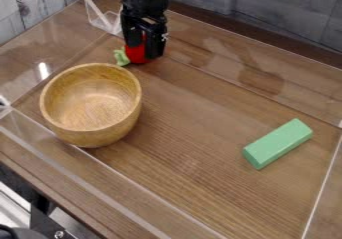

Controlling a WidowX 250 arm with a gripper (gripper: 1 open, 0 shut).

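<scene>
The black gripper (142, 35) is at the top centre of the camera view, pointing down over a red round object (134, 55), whose upper part it partly hides. A small light-green piece (120, 58) lies at the red object's left. Whether the fingers are open or shut on the red object is too small to tell.
A large tan bowl (91, 125) stands at the lower left of the wooden table. A mint-green block (278, 144) lies at the right. A clear plastic item (104, 18) is at the top left. The middle and upper right are clear.
</scene>
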